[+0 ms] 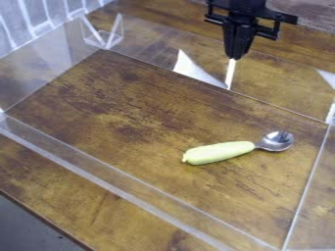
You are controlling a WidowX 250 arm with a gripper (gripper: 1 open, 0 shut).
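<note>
My black gripper (236, 51) hangs at the top of the view, shut, with nothing seen between its fingers, above the back of a clear-walled tray. A pale yellow-green object (217, 152), long like a corn cob or squash, lies on the wooden floor inside the tray. Its right end meets a metal spoon's bowl (275, 140), whose handle it is.
Clear plastic walls (131, 186) border the work area on the wooden table (78, 206). White pieces (199, 74) stand at the back wall. A grey wall with white lines (33, 25) is at the top left. The tray's left half is clear.
</note>
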